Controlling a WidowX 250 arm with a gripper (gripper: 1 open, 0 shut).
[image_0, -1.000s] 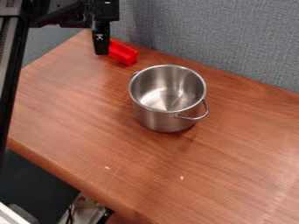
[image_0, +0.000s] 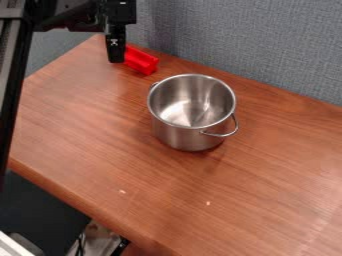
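A black robot arm reaches in from the top left, its gripper (image_0: 115, 52) pointing down beside a red box-shaped object (image_0: 142, 61) lying on the wooden table at the back left. The gripper's fingertips are at the left end of the red object; whether they touch it or are open or shut is too small to tell. A steel pot (image_0: 191, 136) with a wire handle stands upright near the middle of the table, to the right of and in front of the red object.
The wooden table (image_0: 201, 205) has clear room in front of the pot and to its right. A grey fabric wall (image_0: 254, 40) runs along the back. The table's left edge drops to a dark area at bottom left.
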